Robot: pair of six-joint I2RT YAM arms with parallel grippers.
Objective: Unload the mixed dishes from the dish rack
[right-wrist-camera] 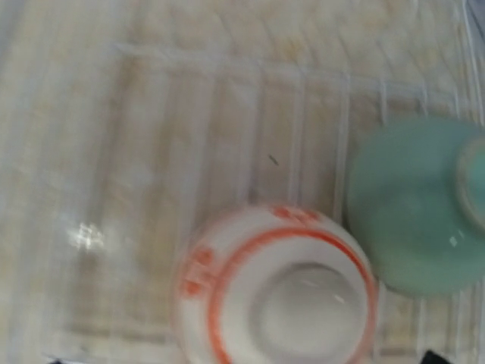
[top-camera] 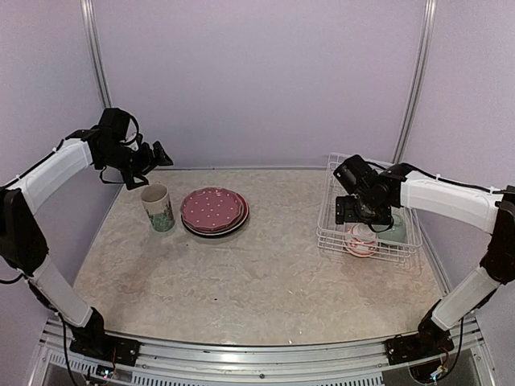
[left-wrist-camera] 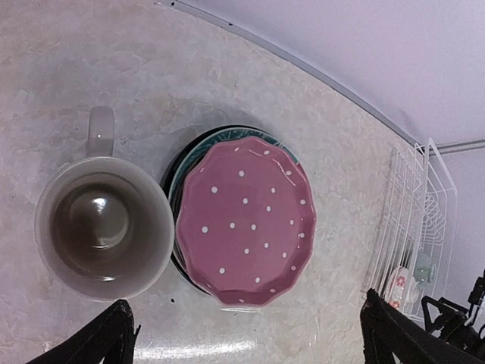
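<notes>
In the dish rack at the right sit a white, red-rimmed bowl and a celadon bowl, both upside down in the right wrist view. My right gripper hangs open over them. A tall mug stands on the left of the table, beside a stack of plates topped by a pink dotted one. My left gripper is open, raised above the mug and apart from it.
The counter is clear in the middle and front. Walls close it in at back and sides.
</notes>
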